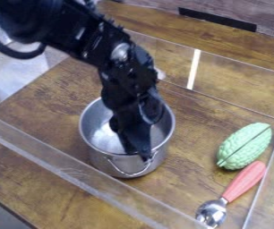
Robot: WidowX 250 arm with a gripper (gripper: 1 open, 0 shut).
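Note:
A steel pot (107, 143) with a wire handle stands upright on the wooden surface at the centre. My black gripper (137, 143) comes down from the upper left and reaches into the pot near its front right. Its fingertips are dark and partly hidden, so whether they hold anything is unclear.
A green bumpy vegetable (244, 146) and an ice cream scoop with a pink handle (241, 184) lie to the right. Clear plastic walls edge the wooden area. The back right of the surface is free.

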